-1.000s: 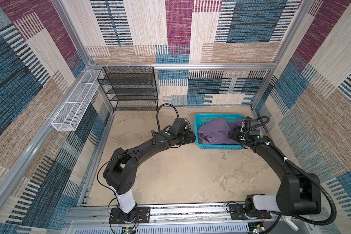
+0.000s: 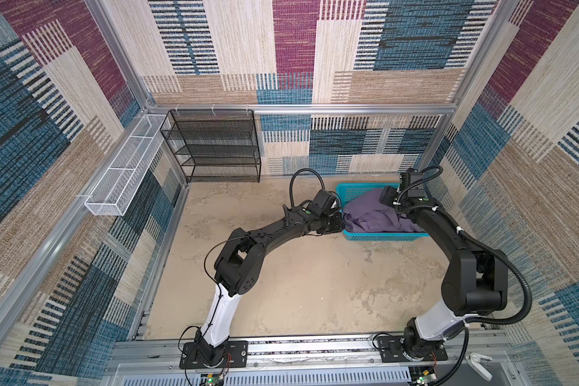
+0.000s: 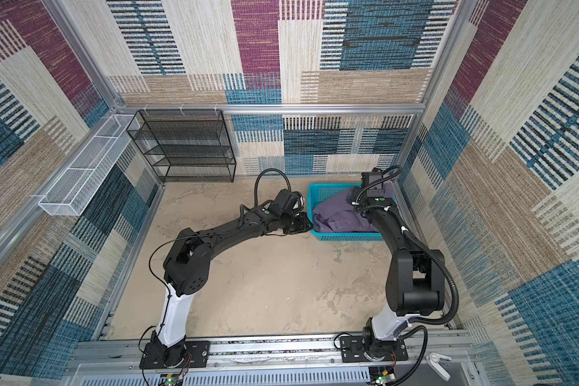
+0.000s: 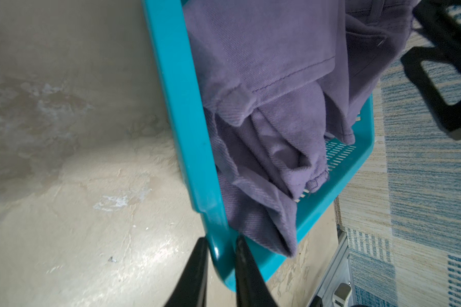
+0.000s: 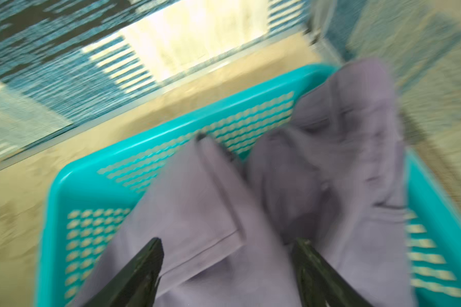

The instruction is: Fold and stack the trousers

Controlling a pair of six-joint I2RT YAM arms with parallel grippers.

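Purple trousers [image 2: 373, 215] lie loosely folded and bunched inside the teal plastic basket [image 3: 348, 235] at the back right. In the left wrist view, my left gripper is shut on the basket's near-left rim. My right gripper hangs over the trousers with its fingers apart and nothing clearly between them; its view is blurred. In the top views my right arm partly hides the basket's right end.
A black wire rack [image 2: 210, 144] stands at the back left, beside a white wire shelf [image 2: 123, 170] on the left wall. The table [image 2: 289, 283] is bare in front and at left. The basket is near the back-right walls.
The basket with the trousers has moved right and slightly back, with my left gripper following it. My right gripper has moved toward the back, over the basket.
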